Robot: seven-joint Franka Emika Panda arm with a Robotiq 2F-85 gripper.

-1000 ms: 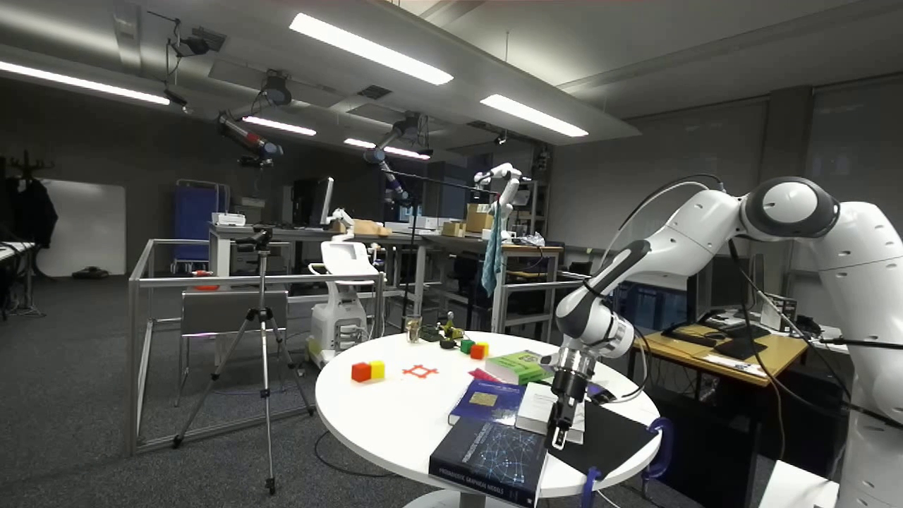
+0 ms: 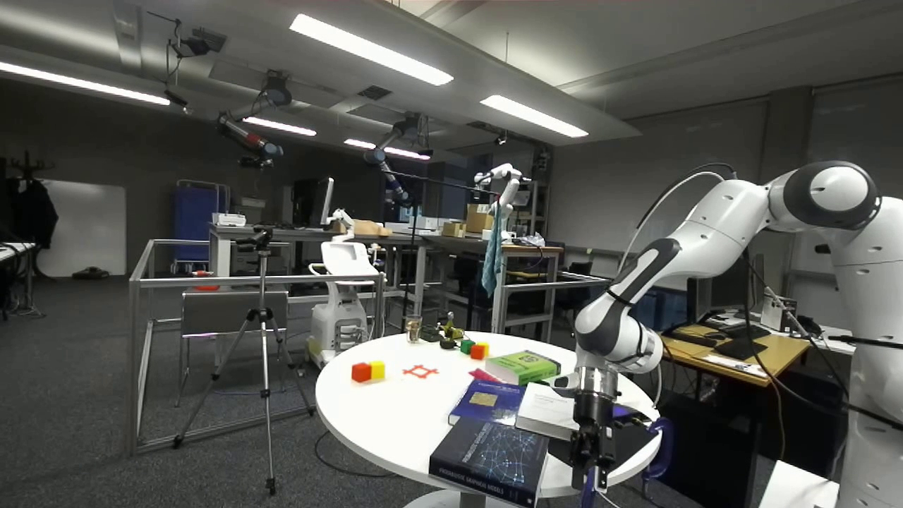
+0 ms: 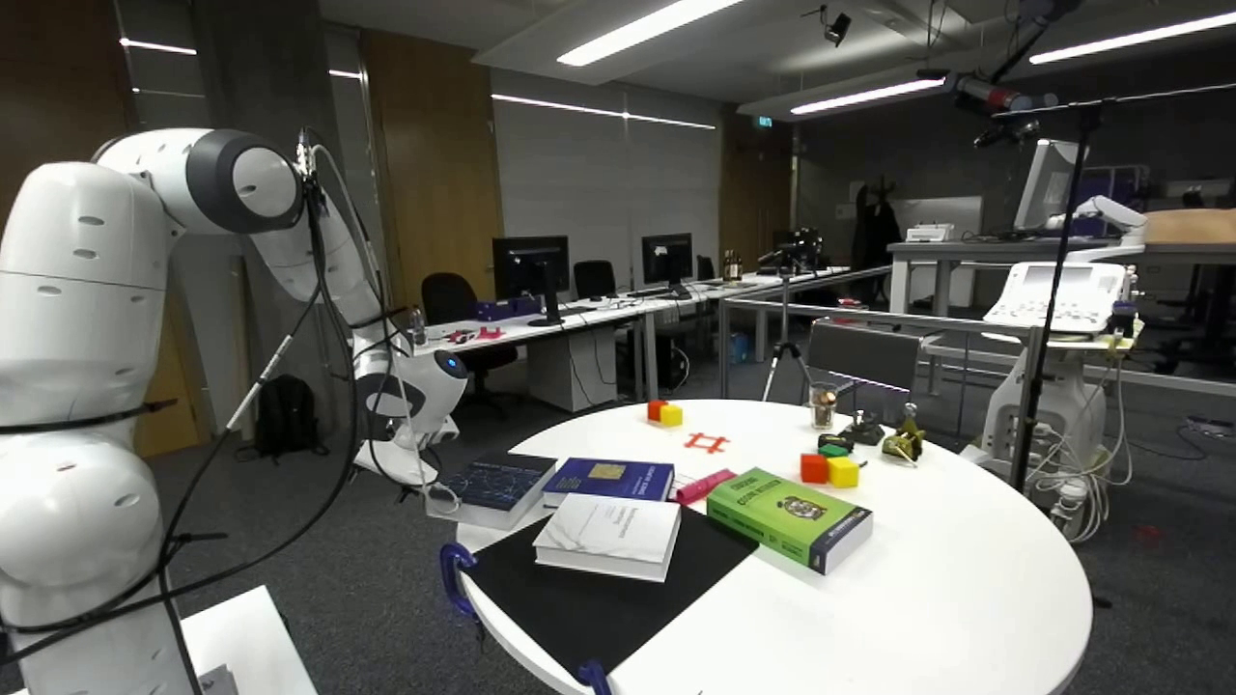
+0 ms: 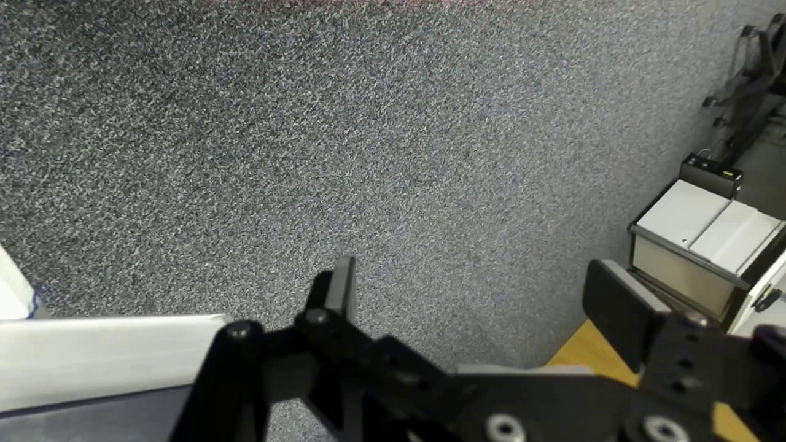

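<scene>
In the wrist view, my gripper is open. Its two fingers stand well apart, with only grey carpet showing between them. A thick dark book with a blue network pattern [image 2: 491,457] lies at the table's near edge in exterior view 1. There, my gripper [image 2: 594,474] points down at the table's edge, to the right of that book. In exterior view 2 the dark book [image 3: 492,485] is beside my wrist, and the fingers are mostly hidden. Pale page edges of a book [image 4: 103,357] fill the lower left of the wrist view, outside the fingers.
A blue book [image 3: 608,479], a white book [image 3: 610,534] and a green book [image 3: 788,515] lie on the white round table [image 3: 939,579]. A black mat [image 3: 614,608] is partly under the white book. Blue clamps [image 3: 459,577] grip the rim. Small coloured blocks [image 2: 368,371] sit farther back.
The arm has moved right and lower in exterior view 1, carrying the gripper away from the dark book's right side toward the table's edge. Books and blocks look unmoved.
</scene>
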